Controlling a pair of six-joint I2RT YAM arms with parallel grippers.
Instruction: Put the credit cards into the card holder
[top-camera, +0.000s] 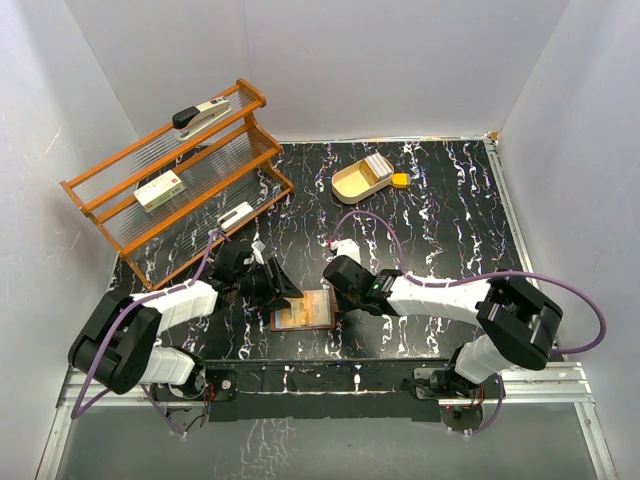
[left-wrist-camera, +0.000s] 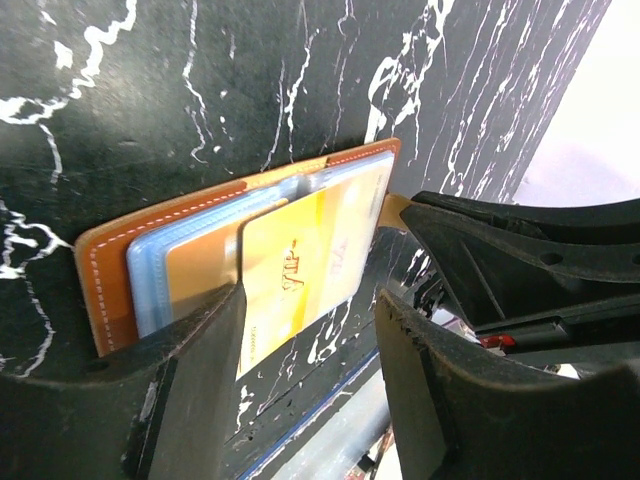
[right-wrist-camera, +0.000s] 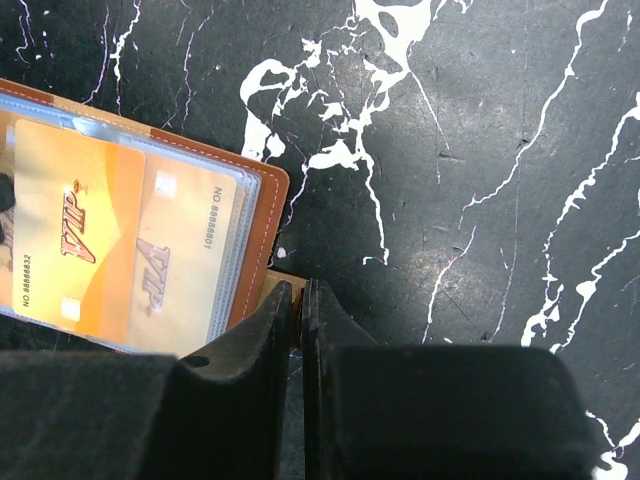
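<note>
The card holder (top-camera: 331, 308) lies open near the table's front, brown with clear sleeves. An orange VIP card (right-wrist-camera: 80, 235) is at its sleeve, partly overlapping a paler VIP card (right-wrist-camera: 178, 258); how far it is under the film I cannot tell. Over the holder's left half, my left gripper is part open, its left finger (left-wrist-camera: 215, 335) against the orange card's near edge. At the holder's right end, my right gripper is shut on a small tan tab (right-wrist-camera: 283, 284) beside the brown border.
At the back stands a cream tray (top-camera: 352, 184) with a pale stack in it and a yellow item (top-camera: 400, 180) beside it. A wooden rack (top-camera: 180, 185) with a stapler and boxes fills the back left. Bare tabletop (top-camera: 455, 220) lies to the right.
</note>
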